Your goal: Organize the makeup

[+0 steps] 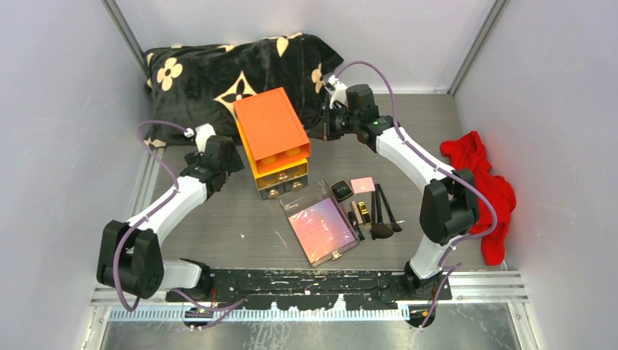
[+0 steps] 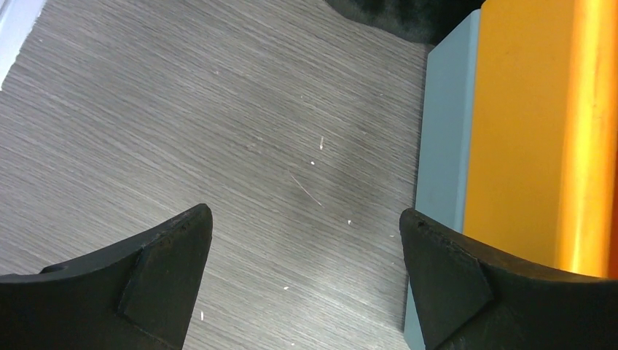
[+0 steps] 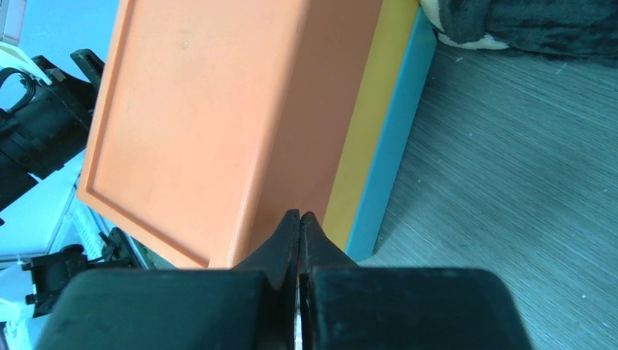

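The makeup organizer [image 1: 284, 175] stands at centre, tilted in plan, with an orange top section [image 1: 266, 120] over yellow and grey-blue levels. My left gripper is open and empty, low over the floor beside the organizer's left side. My right gripper is shut, nothing seen between its fingers, beside the orange section's right side. A clear drawer [image 1: 317, 226] with a pink iridescent palette lies in front. To its right are a black compact [image 1: 341, 189], a pink square [image 1: 362, 184], brushes [image 1: 390, 211] and several small cosmetics.
A dark patterned cushion [image 1: 175, 87] lies along the back behind the organizer. A red cloth [image 1: 481, 189] is at the far right. Bare floor [image 1: 240, 233] shows at front left; white walls enclose the area.
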